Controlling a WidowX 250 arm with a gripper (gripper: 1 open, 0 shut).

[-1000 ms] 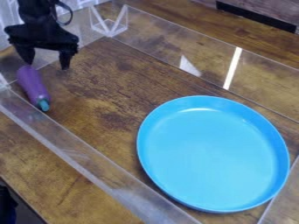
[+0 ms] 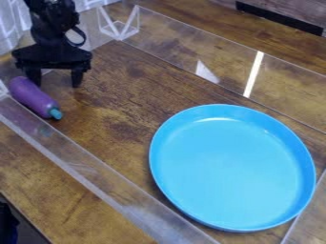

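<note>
The black gripper (image 2: 51, 61) is at the upper left, open, low over the table just behind a purple object (image 2: 32, 94) with a teal tip, which lies diagonally by the clear left wall. Whether its fingers touch the purple object is unclear. A large blue plate (image 2: 232, 167) rests on the right part of the wooden table.
Clear plastic walls (image 2: 109, 181) border the work area along the lower left and along the back right. The middle of the table between the purple object and the plate is bare.
The gripper has come slightly lower and toward the purple object. The purple object has turned from a steeper slant in the view to a more diagonal lie.
</note>
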